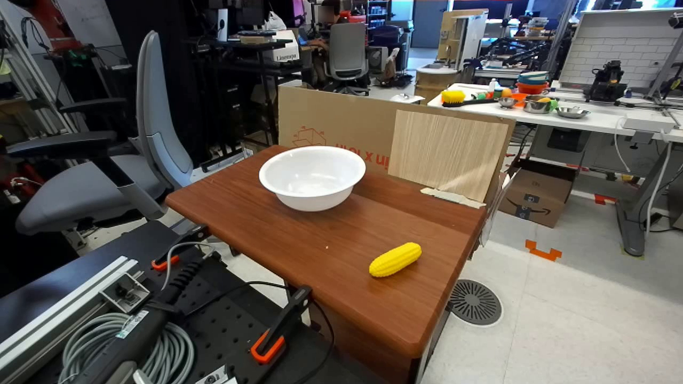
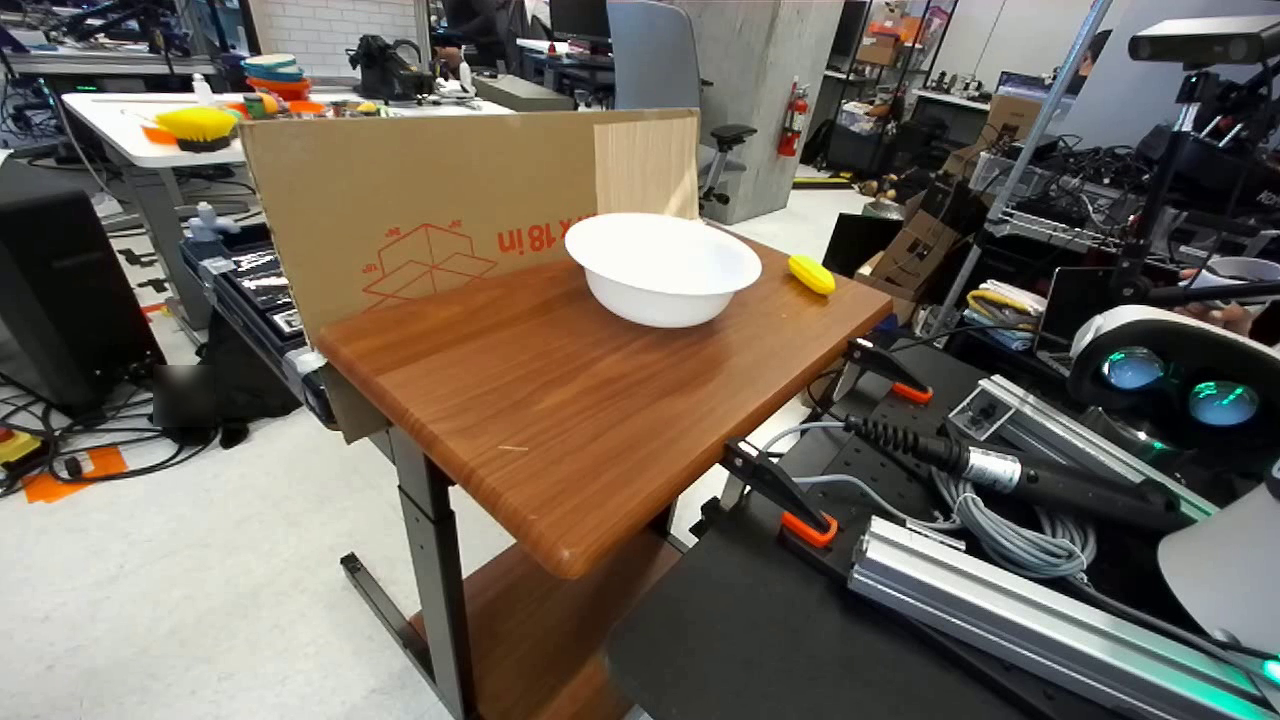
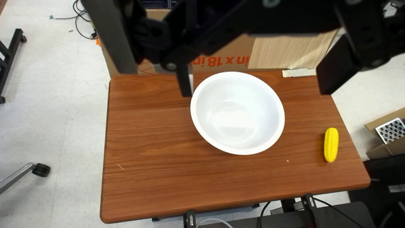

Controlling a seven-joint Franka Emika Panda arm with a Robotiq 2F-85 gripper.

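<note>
A wide white bowl (image 1: 312,179) stands upright on the brown wooden table (image 1: 275,221), and its inside looks empty in the wrist view. The yellow corn (image 1: 395,259) lies on the bare tabletop near the table's right end, well apart from the bowl. From above, the wrist view has the corn (image 3: 331,145) to the right of the bowl (image 3: 237,113). My gripper is open above the table, its two dark fingers spread wide with nothing between them. Neither exterior view takes in the arm or gripper.
A cardboard panel (image 2: 420,216) rises along the table's far edge, with a light wood-grain sheet (image 1: 446,153) on it. Clamps with orange tips (image 1: 269,345) grip the near edge beside a black bench. Much of the tabletop is clear.
</note>
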